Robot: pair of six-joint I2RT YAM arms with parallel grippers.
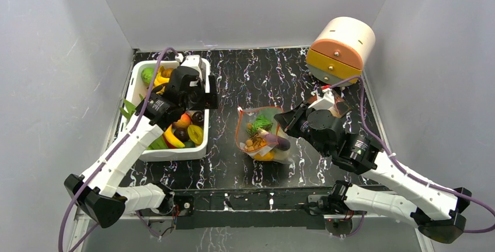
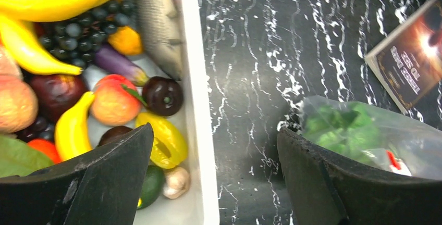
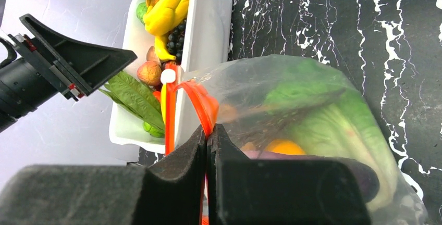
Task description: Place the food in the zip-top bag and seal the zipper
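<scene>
A clear zip top bag (image 1: pixel 285 157) with an orange rim hangs near the table's middle, its mouth spread apart. Inside it are leafy greens (image 1: pixel 262 122), a purple eggplant (image 1: pixel 283 143) and several other foods. My right gripper is shut on the orange zipper rim (image 3: pixel 202 102) at one side of the mouth. The white slider (image 3: pixel 168 75) sits at the rim's free end, apart from both grippers. Over the right edge of the food bin, my left gripper stands open, nothing between its fingers.
A white bin (image 1: pixel 195 151) full of toy fruit and vegetables stands at the left. At the back right is a rounded drawer cabinet (image 1: pixel 341 45), with a dark flat packet (image 2: pixel 409 58) in front of it. Bare table lies behind the bag.
</scene>
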